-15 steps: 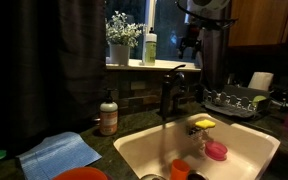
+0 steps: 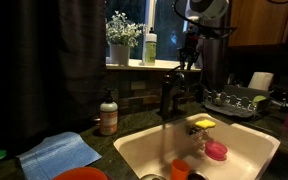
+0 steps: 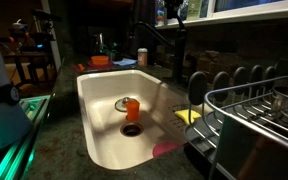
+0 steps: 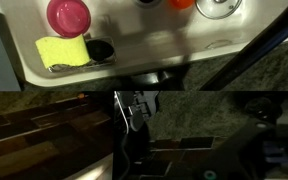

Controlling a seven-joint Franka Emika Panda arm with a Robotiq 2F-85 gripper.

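My gripper point(image 2: 190, 52) hangs high above the back of the sink, near the window; it is dark and small there, so how far its fingers stand apart is unclear. Below it, the white sink point(image 2: 144, 150) holds a pink bowl point(image 2: 216, 150) and an orange cup point(image 2: 180, 168). A yellow sponge point(image 2: 204, 124) rests by the sink's back rim, close to the bowl. From the wrist, the pink bowl point(image 4: 69, 17), sponge point(image 4: 63, 51) and a round lid point(image 4: 217, 8) appear along the top. Nothing can be made out in the gripper.
The black faucet point(image 2: 167, 95) stands behind the sink, beneath the gripper. A dish rack point(image 3: 254, 110) flanks the sink. A soap bottle point(image 2: 108, 115), blue cloth point(image 2: 59, 156) and red plate point(image 2: 81, 173) are on the left counter; a plant point(image 2: 122, 35) sits on the sill.
The arm and gripper have come down slightly above the faucet. The things in the sink and on the counter have stayed put.
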